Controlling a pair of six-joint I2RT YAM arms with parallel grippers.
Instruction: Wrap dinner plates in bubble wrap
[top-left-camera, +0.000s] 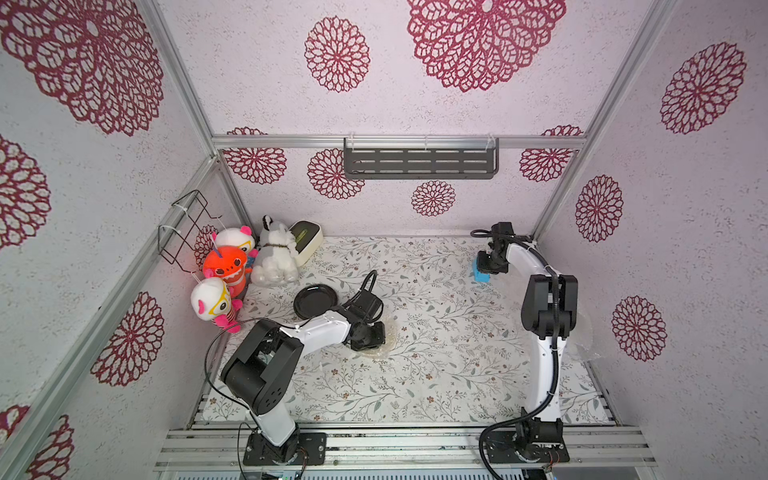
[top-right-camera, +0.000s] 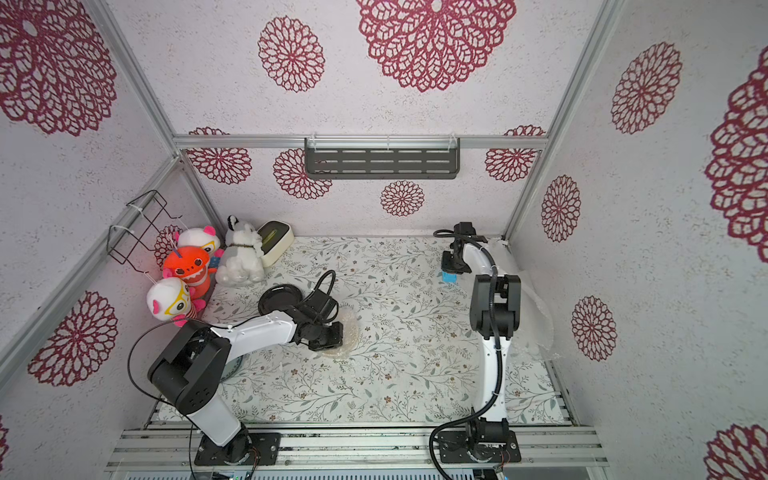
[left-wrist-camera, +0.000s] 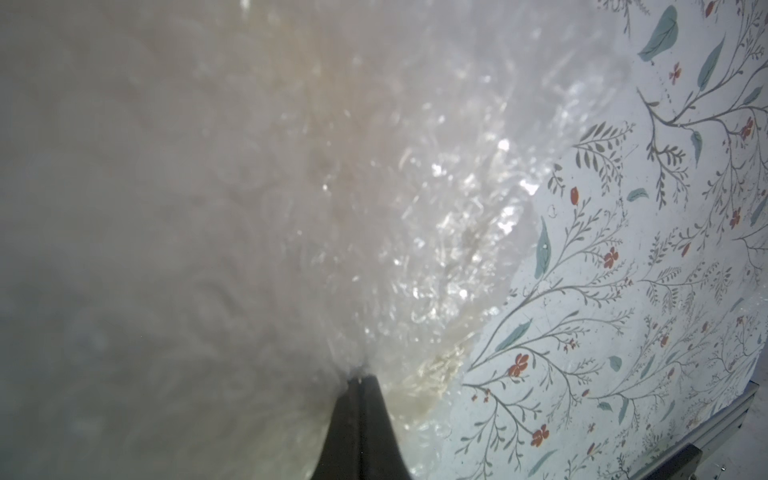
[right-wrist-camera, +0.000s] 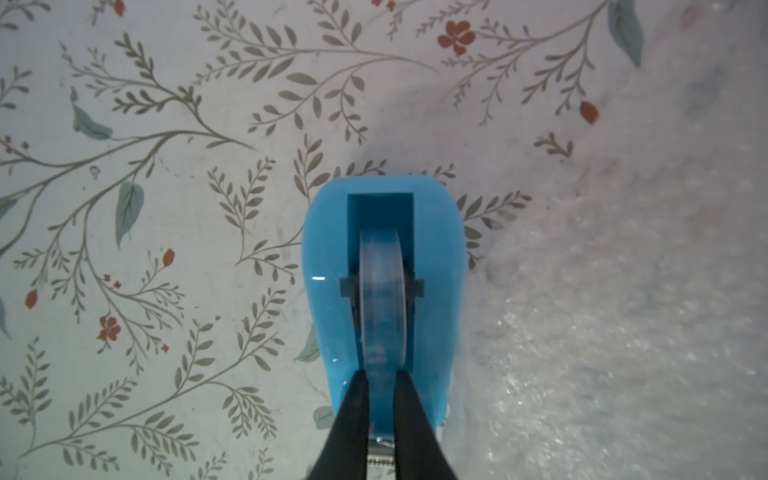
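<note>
A bundle of clear bubble wrap (left-wrist-camera: 432, 224) with a tan tint showing through lies on the table near the middle. My left gripper is shut, its tips down against that wrap; nothing clear shows between them. At the back right stands a blue tape dispenser (right-wrist-camera: 440, 320) holding a roll of clear tape (right-wrist-camera: 382, 296). Over its near end my right gripper is part open, with a narrow gap between the fingertips; no grip on the dispenser shows. A black plate (top-left-camera: 315, 301) rests left of the wrapped bundle.
More bubble wrap (top-right-camera: 534, 320) spreads along the right wall beside the right arm. Plush toys (top-left-camera: 228, 268) and a white-and-black case (top-left-camera: 307, 240) fill the back left corner. The table's middle between the arms is free.
</note>
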